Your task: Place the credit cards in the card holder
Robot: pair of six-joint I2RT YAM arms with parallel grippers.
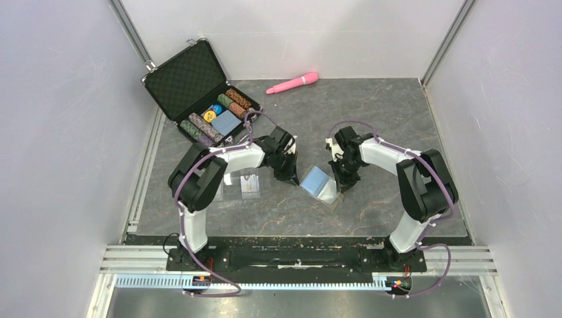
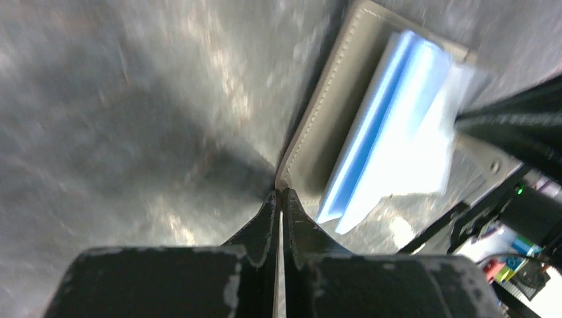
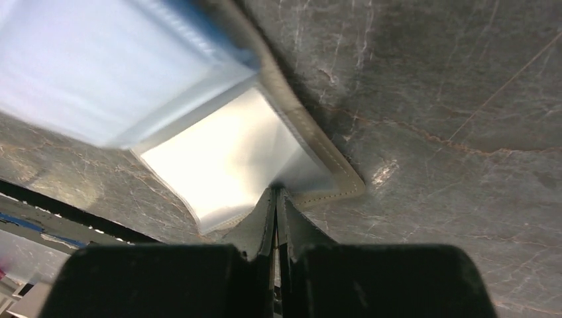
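The card holder [image 1: 317, 181] lies tilted on the grey table between the two arms, tan-edged with light blue and clear white leaves. My left gripper is shut on a stitched corner of it. Low at the holder's opposite edge, my right gripper is shut, its fingertips against the clear sleeve [image 3: 228, 146]; whether the thin edge is between them cannot be told. In the left wrist view the blue leaves [image 2: 381, 126] stand partly raised. A clear card-like piece with a small print [image 1: 250, 186] rests left of the holder, with another partly under the left arm.
An open black case [image 1: 189, 76] with poker chips stands at the back left, near the left forearm. A pink microphone-shaped object [image 1: 291, 83] lies at the back. Bare table shows in front of the holder and at the back right.
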